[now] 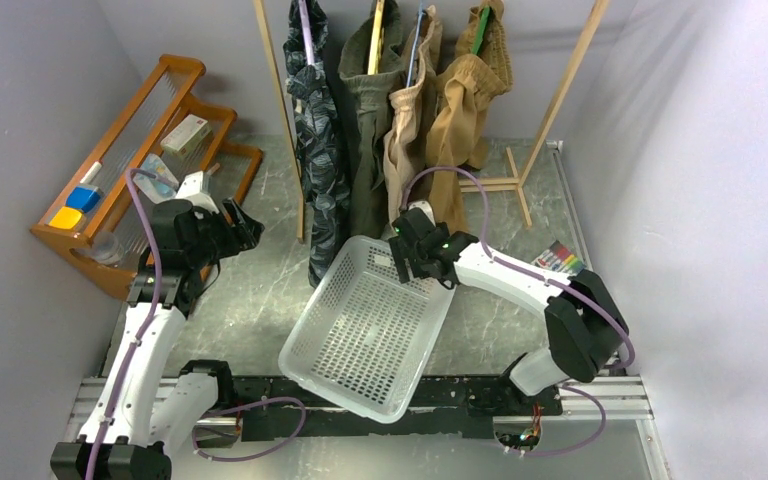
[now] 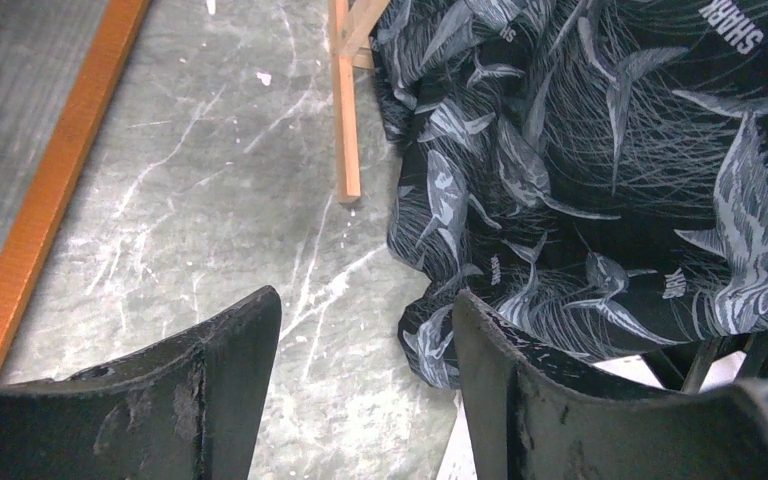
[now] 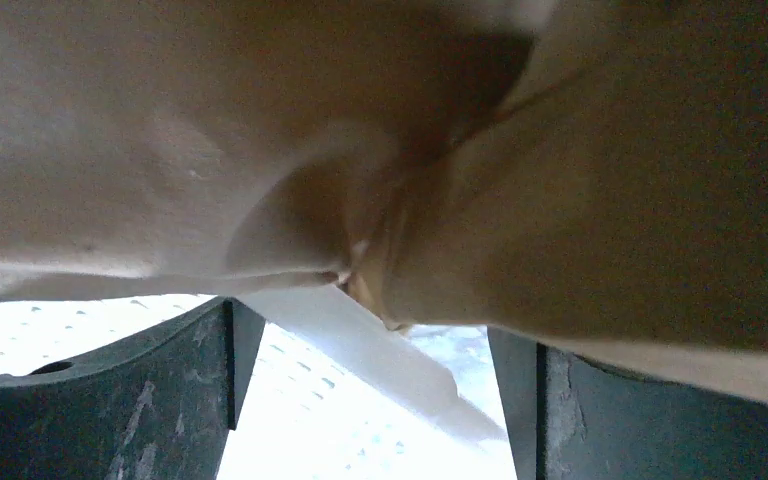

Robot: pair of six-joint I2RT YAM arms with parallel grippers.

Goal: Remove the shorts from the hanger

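Note:
Several pairs of shorts hang from hangers at the back in the top view: dark patterned [image 1: 317, 130], olive [image 1: 370, 125], beige [image 1: 404, 130] and tan-brown [image 1: 452, 115]. My right gripper [image 1: 403, 262] is over the basket's far edge, below the hanging beige and tan shorts. In the right wrist view its fingers [image 3: 175, 400] are spread, and brown cloth [image 3: 600, 190] hangs across the upper frame, not clasped between the tips. My left gripper stands open left of the dark patterned shorts [image 2: 610, 190], with bare floor and the shorts' edge behind its gap.
A grey plastic basket [image 1: 303, 368] lies empty on the floor in the middle. The wooden shelf [image 1: 110, 130] with small boxes stands at the left. Rack legs [image 1: 288, 130] rise beside the shorts. A colourful packet [image 1: 558, 257] lies at the right.

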